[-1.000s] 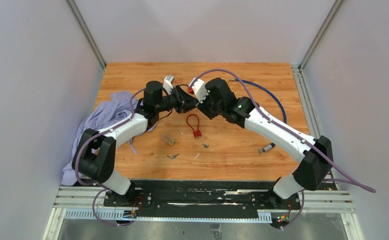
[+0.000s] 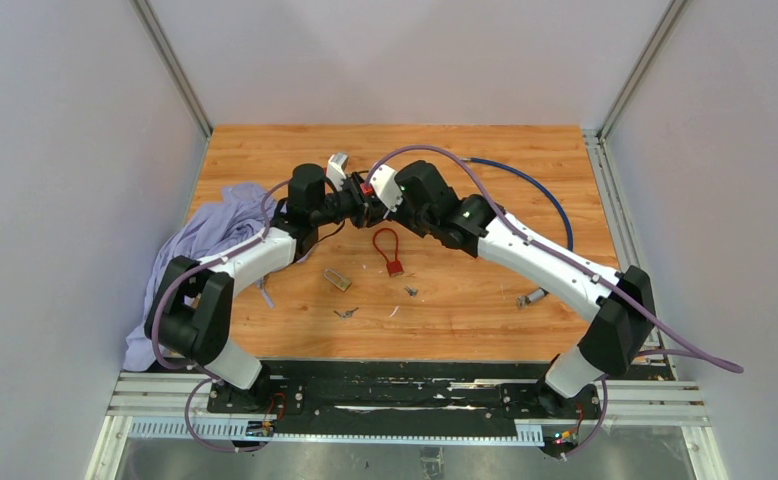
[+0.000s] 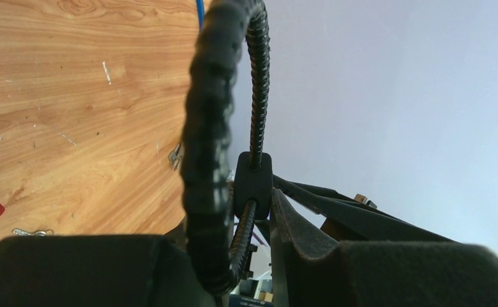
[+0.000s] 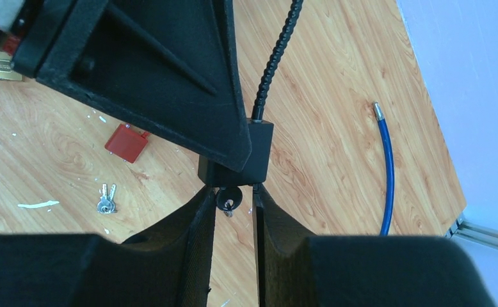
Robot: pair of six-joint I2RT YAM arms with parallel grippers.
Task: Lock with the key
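A black cable lock with a corrugated loop (image 3: 208, 128) and rectangular body (image 4: 253, 153) hangs above the table, with my left gripper (image 2: 365, 205) shut on it. In the right wrist view a key with a round black head (image 4: 229, 198) shows at the lock body's lower end, between the fingers of my right gripper, which is part open. Whether the key is inside the keyhole cannot be told. Both grippers meet above the table's middle, largely hiding each other in the top view.
On the table (image 2: 465, 320) lie a red lock (image 2: 395, 268), a brass padlock (image 2: 336, 279), loose keys (image 2: 411, 291), a blue hose (image 2: 525, 178) and a grey cylinder (image 2: 535, 296). Purple cloth (image 2: 205, 225) covers the left edge.
My right arm has shifted left and slightly down in the top view, closer over the left gripper, since a second ago. The left arm is nearly still.
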